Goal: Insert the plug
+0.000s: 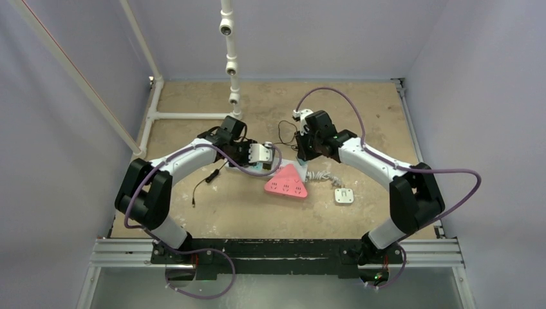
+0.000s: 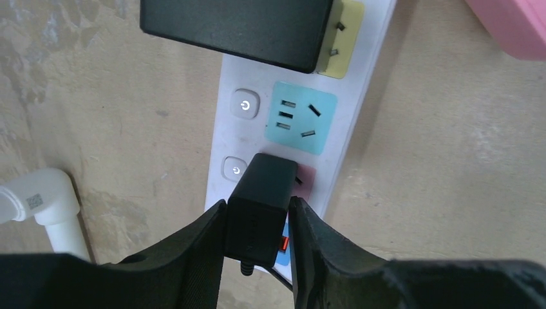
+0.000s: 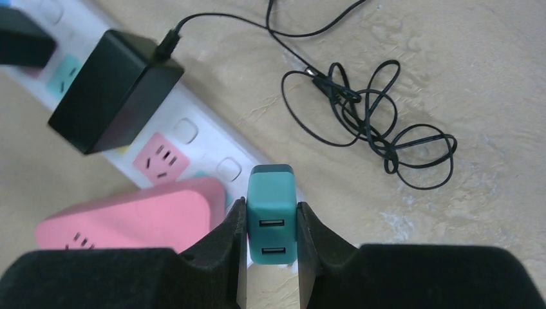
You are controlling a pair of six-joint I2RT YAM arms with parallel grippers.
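The white power strip (image 2: pixel 228 129) with coloured sockets lies mid-table. My left gripper is shut on a small black plug (image 2: pixel 257 183) at its lower pink socket; whether the prongs are in is hidden. A larger black adapter (image 3: pixel 112 90) sits on the strip. My right gripper is shut on a teal plug (image 3: pixel 272 225) over the strip's right end; whether it touches the strip cannot be told.
A pink triangular power strip (image 1: pixel 286 187) lies in front of the white one. A white adapter (image 1: pixel 344 196) lies at the right. Tangled black cable (image 3: pixel 367 122) lies behind, on the table.
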